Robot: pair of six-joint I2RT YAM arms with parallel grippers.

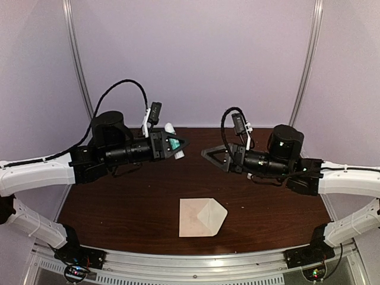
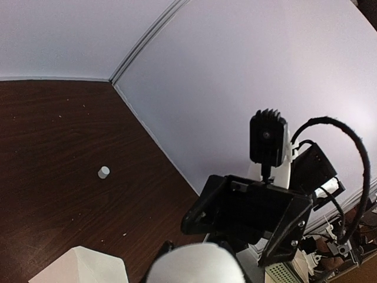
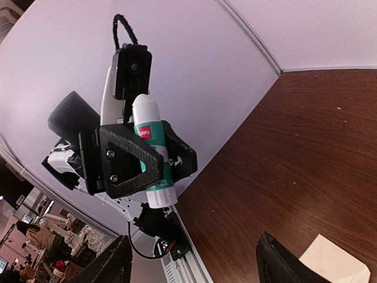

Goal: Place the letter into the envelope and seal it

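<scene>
A glue stick [image 1: 174, 141] with a teal label and white ends is held upright above the table, my left gripper [image 1: 182, 143] shut around its middle. In the right wrist view, both white ends of the stick [image 3: 155, 152] stick out beyond the fingers. Across a small gap, my right gripper [image 1: 208, 155] is open and empty, its fingers [image 3: 277, 262] spread wide. The pale envelope [image 1: 191, 218] lies flat near the table's front, its pointed flap side to the right. I cannot make out a separate letter.
A small white cylinder [image 2: 103, 172] stands on the table, partly hidden by the right arm from above. Pale walls [image 1: 190, 65] enclose the back and sides. Around the envelope, the dark table [image 1: 130, 208] is mostly clear.
</scene>
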